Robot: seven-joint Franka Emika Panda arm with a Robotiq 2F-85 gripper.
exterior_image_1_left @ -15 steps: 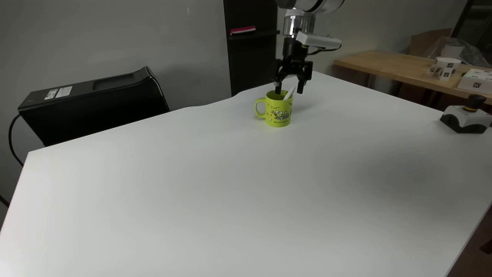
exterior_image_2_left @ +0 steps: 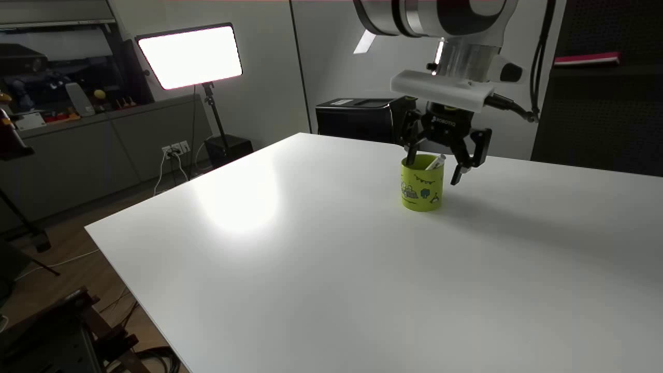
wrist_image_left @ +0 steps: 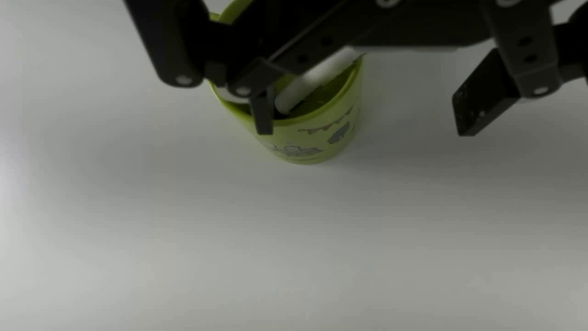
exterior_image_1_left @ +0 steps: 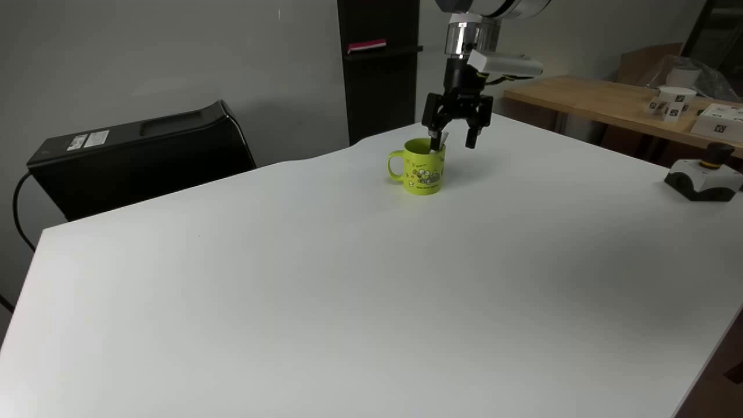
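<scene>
A lime-green mug (exterior_image_1_left: 423, 167) with printed drawings stands upright on the white table, its handle to the left in exterior view 1. A white marker-like stick (exterior_image_2_left: 436, 162) leans inside it, one end poking above the rim. My gripper is open over the mug's side. One of its fingers (wrist_image_left: 262, 113) is at the mug's mouth beside the stick; how deep it reaches is unclear. The other finger (wrist_image_left: 485, 96) stands outside, past the wall, clear of the mug. Dark gripper parts cover much of the mug's opening in the wrist view.
The white table (exterior_image_1_left: 292, 292) is otherwise bare, with wide free room toward the front. A black box-shaped device (exterior_image_1_left: 146, 153) stands beyond its far left edge. A small white-and-black device (exterior_image_1_left: 704, 177) sits at the right.
My gripper has shifted right and a little nearer in exterior view 1, staying open. The mug has slid slightly the same way, with the stick still in it.
</scene>
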